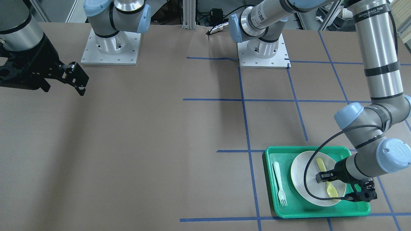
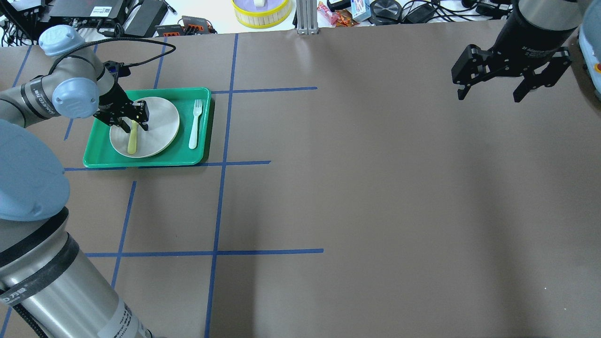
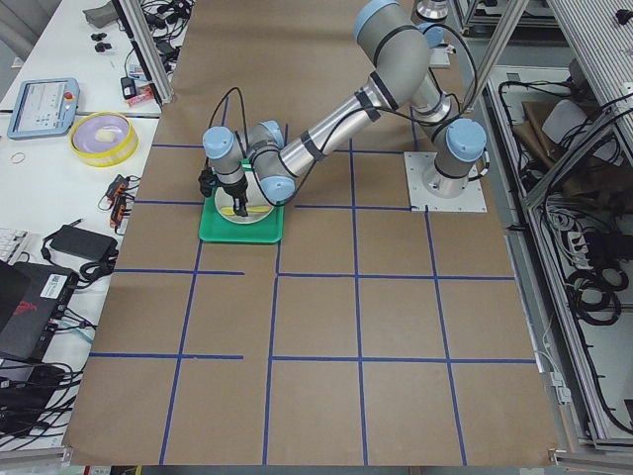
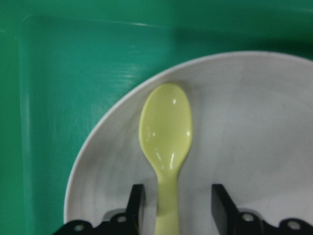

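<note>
A yellow spoon (image 4: 165, 127) lies on a white plate (image 4: 254, 127) inside a green tray (image 1: 271, 184). My gripper is open low over the plate, one finger on each side of the spoon's handle, not touching it as far as the left wrist view shows. In the front and top views the wrist partly covers the spoon. A white fork (image 2: 195, 124) lies in the tray beside the plate.
A second arm's black gripper (image 2: 510, 70) hangs at the far side, away from the tray. The taped tabletop (image 2: 366, 197) between is clear. Cables and small items lie on a white bench beyond the table edge.
</note>
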